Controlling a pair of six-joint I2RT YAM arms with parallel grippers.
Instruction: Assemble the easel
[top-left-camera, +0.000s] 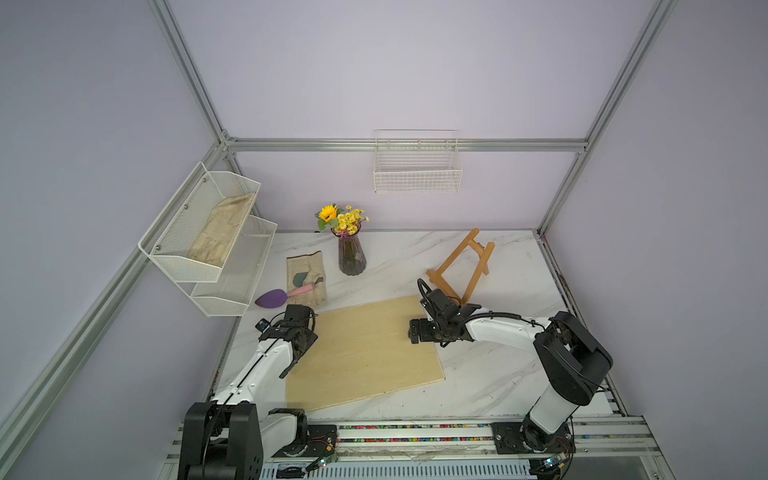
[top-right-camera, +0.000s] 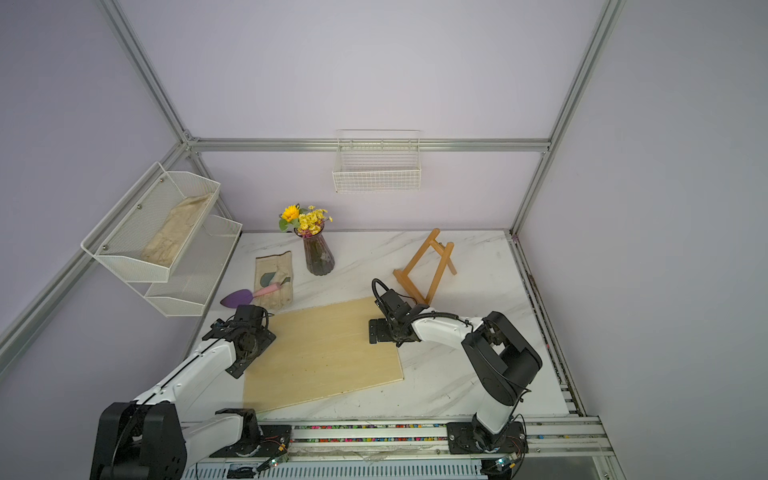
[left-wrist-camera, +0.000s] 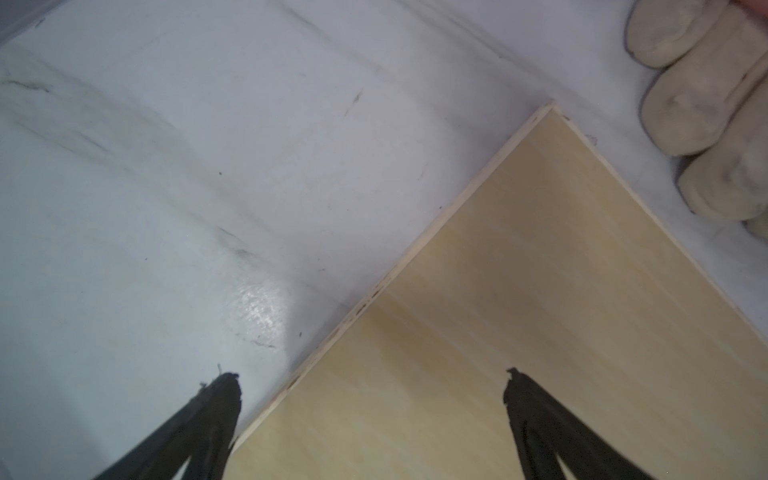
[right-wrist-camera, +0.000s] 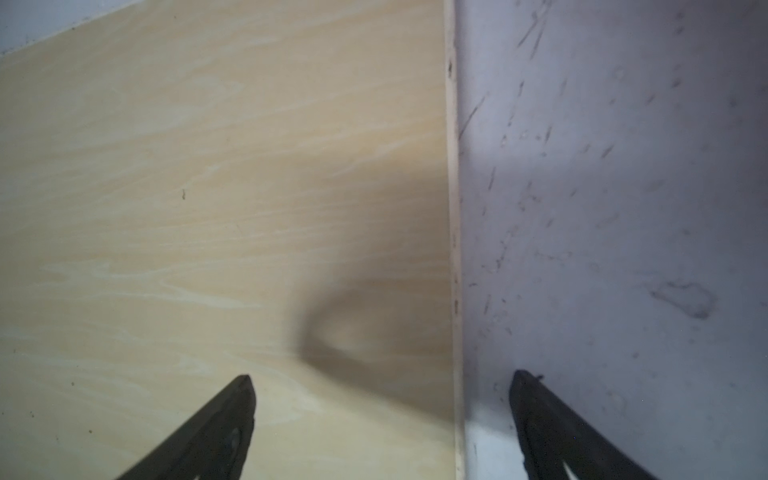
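Note:
The wooden easel (top-left-camera: 482, 264) lies at the back right of the table, beyond my right arm. A pale plywood board (top-left-camera: 364, 352) lies in the middle. My left gripper is open over the board's left edge near a corner, empty. My right gripper is open and empty over the board's right edge, low above it.
Behind the board stand a vase (top-left-camera: 352, 256) with yellow flowers and a beige glove (top-left-camera: 304, 260) with a purple trowel (top-left-camera: 270, 298). A two-tier mesh shelf (top-left-camera: 200, 276) hangs at left, a wire basket (top-left-camera: 416, 180) at back. Marble table around the board is clear at front right.

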